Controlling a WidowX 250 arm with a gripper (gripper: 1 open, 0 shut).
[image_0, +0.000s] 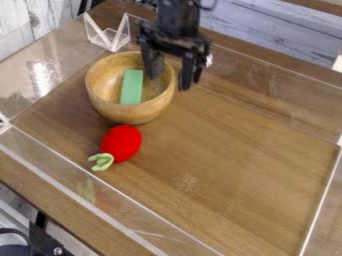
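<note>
My gripper hangs at the upper middle, open, its fingers over the back right part of a wooden bowl. A green block lies inside the bowl, left of the fingers. A red vegetable with a pale green top, possibly a radish, lies on the wooden table in front of the bowl.
A white wire-like holder stands at the back left, behind the bowl. The wooden tabletop is clear to the right and front. Its clear-edged borders show at left and right.
</note>
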